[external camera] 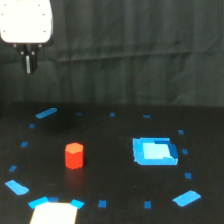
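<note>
High at the upper left of the camera view hangs my gripper (29,66), its short dark fingers pointing down beneath a white arm end (26,22). The fingers are too small and dark to show whether they are apart. A red block (74,156) sits on the dark table, well below the gripper and a little to its right. Right of centre lies a white square (156,151) with a blue border (140,143) around it, apart from the block.
Small blue tape marks dot the black table. Larger blue strips lie at the far left (46,113), left side (17,187) and lower right (186,198). A pale object (54,214) stands at the bottom edge. Between block and square the table is clear.
</note>
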